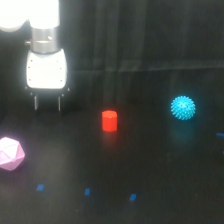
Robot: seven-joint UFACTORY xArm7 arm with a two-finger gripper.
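My gripper (48, 103) hangs at the upper left, its two thin fingers apart, with only the dark background between them. A small red cylinder (109, 121) stands on the dark table to the right of the gripper and slightly lower in the view. Farther right lies a bright blue spiky ball (182, 107). At the left edge, lower than the gripper, is a pink faceted block (10, 153) with a pale face. None of these objects touches the gripper.
Small blue marks (87, 191) dot the front of the black tabletop, with another mark (220, 134) at the right edge. Bare table separates the objects. A dark curtain (130, 35) hangs behind.
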